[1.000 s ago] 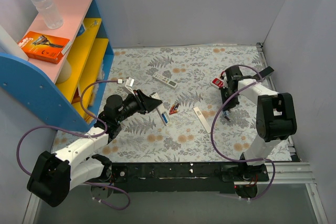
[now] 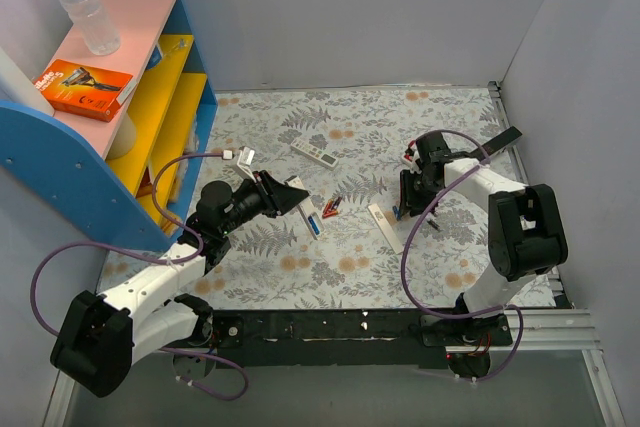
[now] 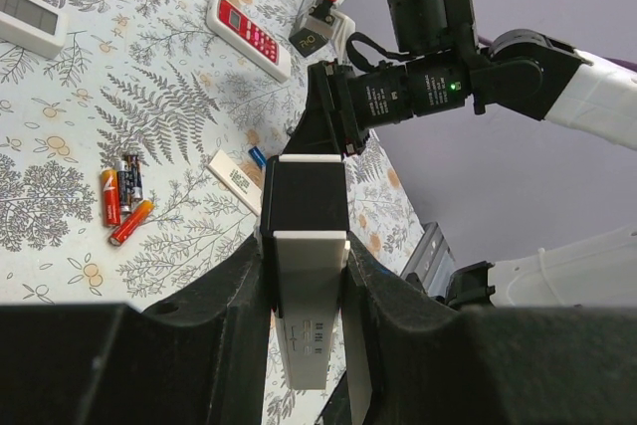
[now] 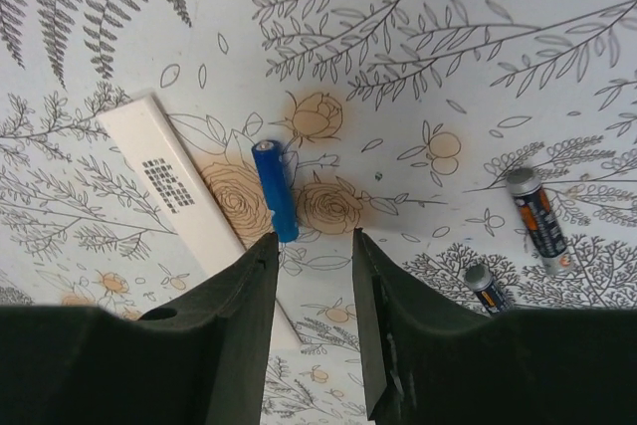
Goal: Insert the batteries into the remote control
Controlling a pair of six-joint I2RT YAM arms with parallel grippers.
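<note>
My left gripper (image 2: 292, 195) is shut on a white remote control (image 3: 307, 296), which stands out beyond its fingers. In the top view, a blue battery (image 2: 311, 222) shows in the remote's slot. Another blue battery (image 4: 276, 191) lies on the patterned table, beside a long white cover (image 4: 177, 183). My right gripper hangs just over this battery's near end, its fingers parted. The battery's end is close to the left finger (image 4: 261, 276); nothing appears held between the two.
Two dark batteries, one silver-ended battery (image 4: 537, 218) and one partly hidden battery (image 4: 488, 288), lie right of the right gripper. Red and dark batteries (image 3: 123, 196) sit mid-table. A white remote (image 2: 314, 153) and a red-faced remote (image 3: 249, 37) lie farther back. Shelves (image 2: 150, 97) bound the left.
The right gripper has moved left, away from the dark batteries to above the loose blue battery near the white cover. The left arm and its remote have stayed still.
</note>
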